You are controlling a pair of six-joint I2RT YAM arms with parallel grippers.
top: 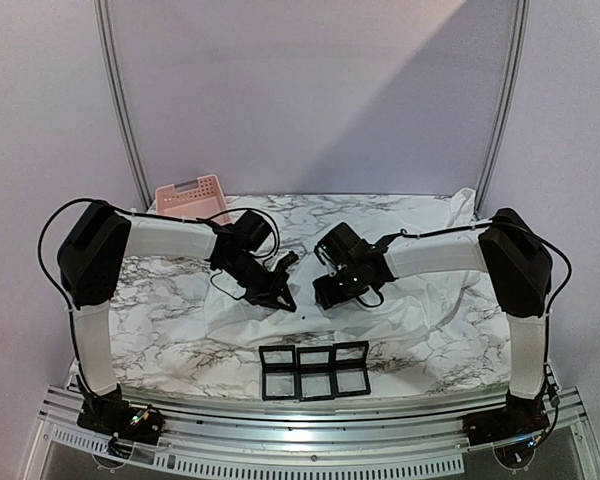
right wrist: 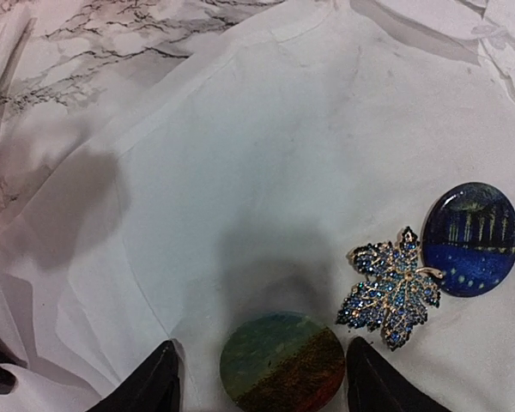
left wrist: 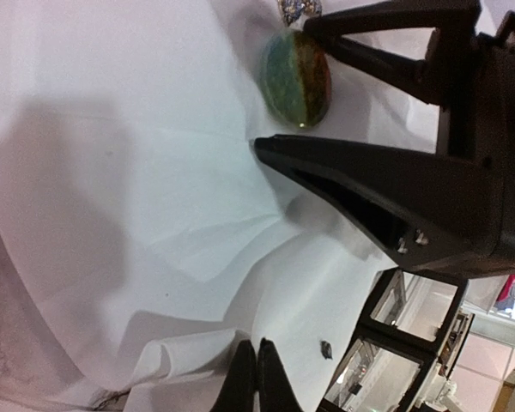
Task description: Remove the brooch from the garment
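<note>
A white garment [top: 420,310] lies spread and creased on the table. Fixed on it, in the right wrist view, are a round green-and-brown brooch [right wrist: 279,356], a blue jewelled leaf brooch [right wrist: 393,290] and a round dark-blue brooch [right wrist: 472,240]. Around the green-and-brown brooch my right gripper stands part open, one finger on either side; its right finger [right wrist: 369,378] is close to the edge. My left gripper is shut beside a raised fold of the cloth [left wrist: 184,356], with nothing showing between its fingers.
A black box with several open compartments [top: 298,384] stands in front of the garment. At the back left is a pink basket [top: 190,200]. A small dark piece [left wrist: 326,350] lies on the cloth near the left gripper. Both grippers are close together.
</note>
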